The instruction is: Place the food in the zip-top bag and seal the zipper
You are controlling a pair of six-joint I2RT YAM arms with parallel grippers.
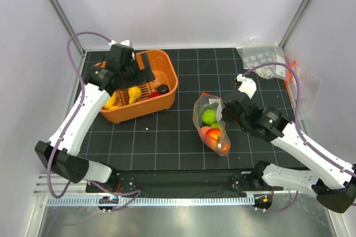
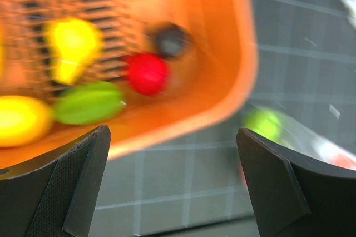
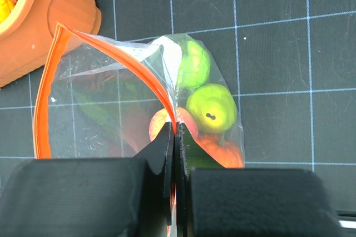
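The zip top bag (image 1: 204,142) holds green and orange-red food items and stands on the dark mat; in the right wrist view its orange zipper rim (image 3: 48,98) is spread open. My right gripper is shut on the bag's rim. My left gripper is open above the orange basket (image 1: 136,115), its fingers empty. The basket holds a yellow pear-like item (image 2: 72,45), a red one (image 2: 147,73), a dark one (image 2: 169,40), a green one (image 2: 89,102) and another yellow one (image 2: 16,120). The left wrist view is blurred.
Clear plastic bags (image 1: 261,59) lie at the back right, one with an orange zipper along the right wall. The mat is clear in front of the basket and behind the zip top bag.
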